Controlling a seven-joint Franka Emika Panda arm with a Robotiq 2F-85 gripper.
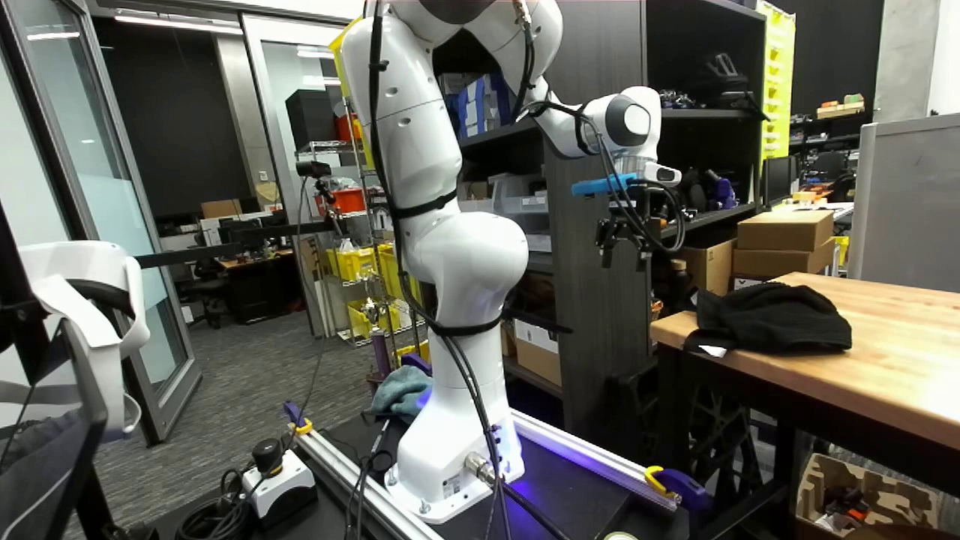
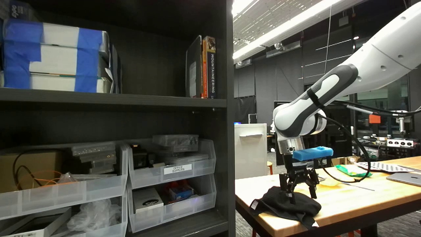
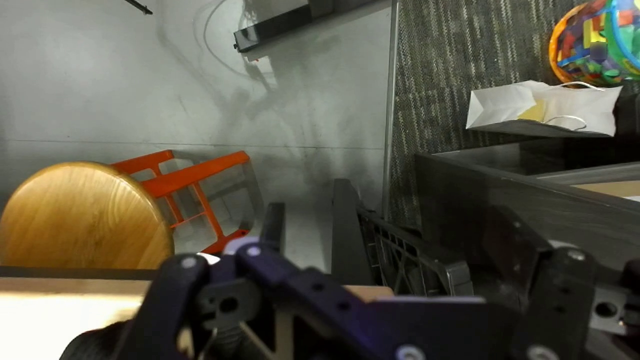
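Observation:
My gripper (image 1: 625, 257) hangs in the air, pointing down, off the left end of the wooden table. Its fingers are spread wide, and in the wrist view the gap between the fingers holds nothing. A crumpled black cloth (image 1: 772, 320) lies on the near left corner of the table. From exterior view 2 the gripper (image 2: 303, 196) overlaps the black cloth (image 2: 269, 204), though exterior view 1 shows it apart and higher. Only a dark bit of the cloth (image 3: 90, 343) shows at the wrist view's lower left.
The wooden table (image 1: 900, 337) has bare top beyond the cloth. A dark shelf unit with clear bins (image 2: 173, 170) stands close to the arm. Below the gripper are floor, a black crate (image 3: 408, 252) and a round stool (image 3: 84, 219) beside the table edge.

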